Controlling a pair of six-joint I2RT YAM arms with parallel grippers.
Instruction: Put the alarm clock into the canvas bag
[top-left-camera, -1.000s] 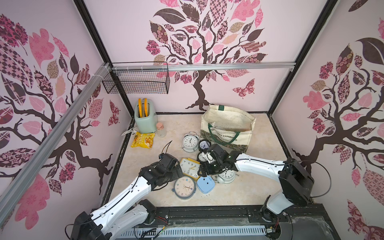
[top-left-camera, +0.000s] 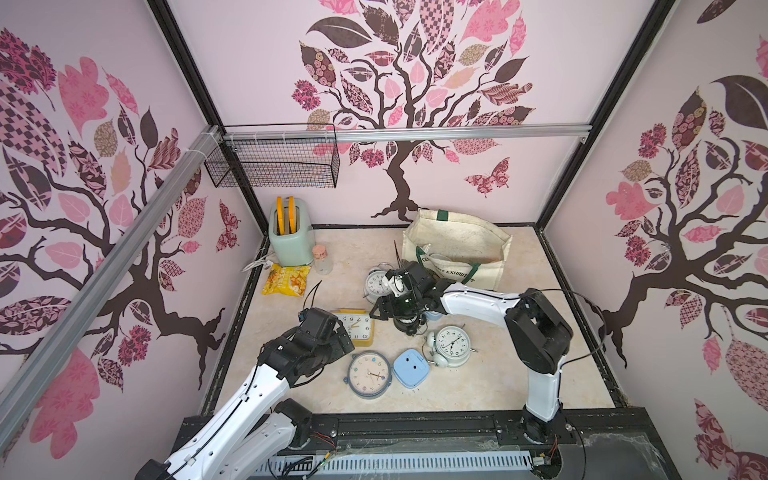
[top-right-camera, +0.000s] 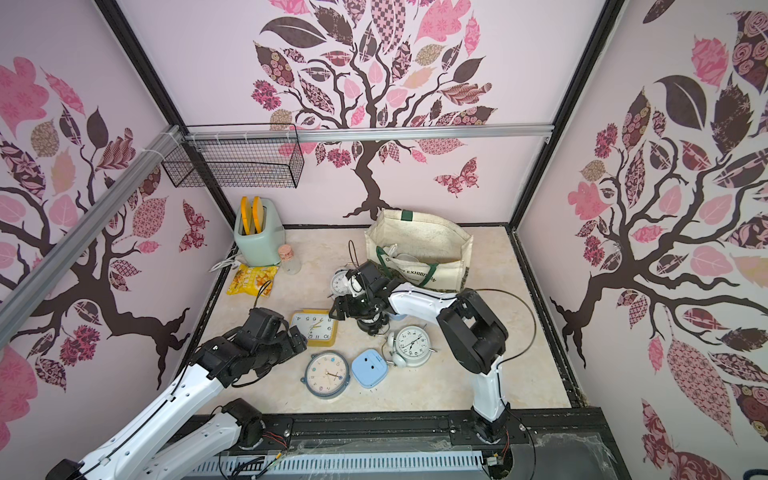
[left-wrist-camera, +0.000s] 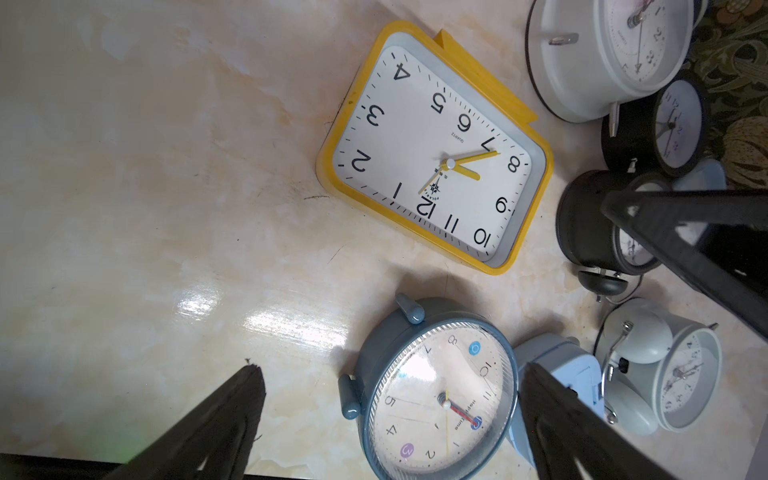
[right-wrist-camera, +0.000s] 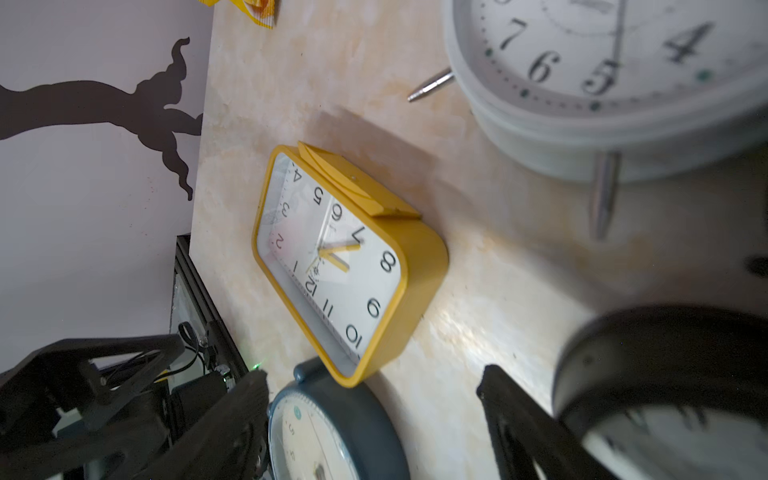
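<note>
Several alarm clocks stand about the table's middle. A yellow clock (top-left-camera: 357, 328) lies face up, a round grey-blue clock (top-left-camera: 369, 374) just in front of it. Beyond the yellow one is a white round clock (right-wrist-camera: 592, 88), and a black clock (right-wrist-camera: 664, 376) shows at lower right of the right wrist view. My left gripper (top-left-camera: 345, 340) is open, its fingers empty, close to the yellow clock's left side. My right gripper (top-left-camera: 382, 308) hovers above the table right of the yellow clock, fingers apart and nothing between them. The canvas bag (top-left-camera: 492, 276) stands upright, mouth open, at the back right.
A light blue square clock (top-left-camera: 411, 368) and a white twin-bell clock (top-left-camera: 453, 344) are at the front right. A toaster (top-left-camera: 294, 244), a corked jar (top-left-camera: 322, 262) and a yellow snack bag (top-left-camera: 285, 280) occupy the back left. Bare table lies at the front right.
The yellow clock has shifted left. My right gripper has gone left and farther back, over the black clocks; my left gripper has drawn slightly left.
</note>
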